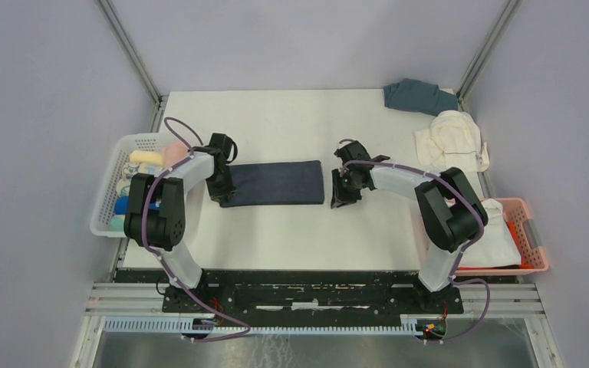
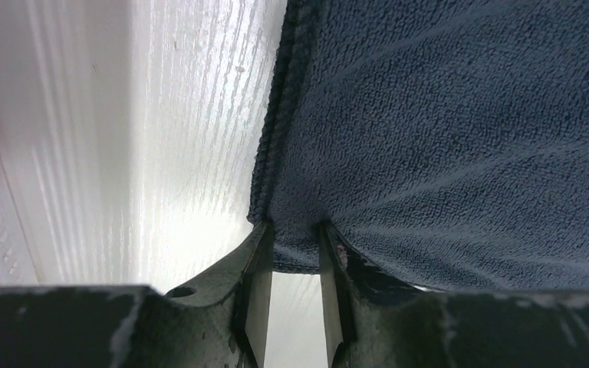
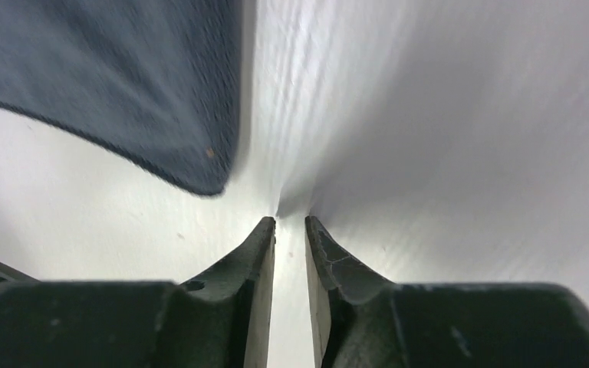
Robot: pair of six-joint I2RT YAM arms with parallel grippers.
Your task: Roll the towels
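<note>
A dark navy towel (image 1: pixel 276 182) lies folded into a long strip across the middle of the table (image 1: pixel 299 238). My left gripper is down on the towel's left end at the near corner, its fingertips pressed into the cloth and slightly apart, part open. My right gripper is low over bare table just beyond the towel's right end, near its near corner, with a narrow gap between the fingertips and nothing in it.
A white basket (image 1: pixel 103 211) of coloured rolled towels stands at the left. A teal cloth (image 1: pixel 418 96) and cream towels (image 1: pixel 449 142) lie at the back right. A pink basket (image 1: pixel 533 257) with white cloth stands at the right. Front and back middle of the table are clear.
</note>
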